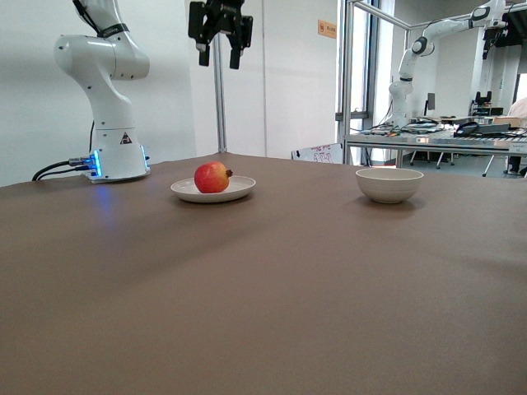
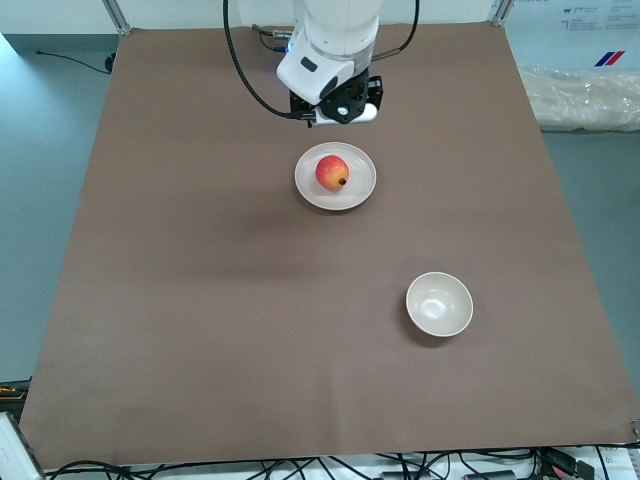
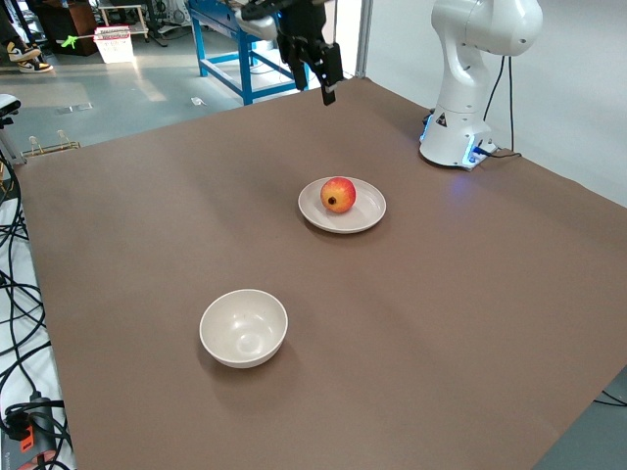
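A red pomegranate [image 2: 332, 172] rests on a white round plate [image 2: 334, 196] in the upper middle of the brown table. A white empty bowl [image 2: 439, 303] stands apart from it, toward the right front in the left view. In the top view my black gripper [image 1: 218, 51] hangs high above the pomegranate and plate, its two fingers apart with nothing between them. The right view also shows it above the table, behind the plate, partly cut off at the top.
The brown table top [image 2: 200, 300] is otherwise clear. Cables and electronic boxes lie along the near edge in the left view. The arm's white base [image 1: 115, 152] stands at the back of the table.
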